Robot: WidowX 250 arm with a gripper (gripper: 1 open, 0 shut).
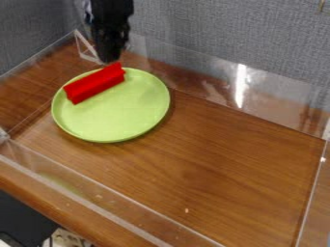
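A red oblong block lies on the left part of a light green round plate, tilted diagonally. The black gripper hangs above and behind the block at the top of the view, apart from it. Its fingertips are blurred, so whether it is open or shut is unclear, and nothing shows held.
The wooden tabletop is clear to the right and in front of the plate. Clear panels stand along its edges, with a grey speckled wall behind.
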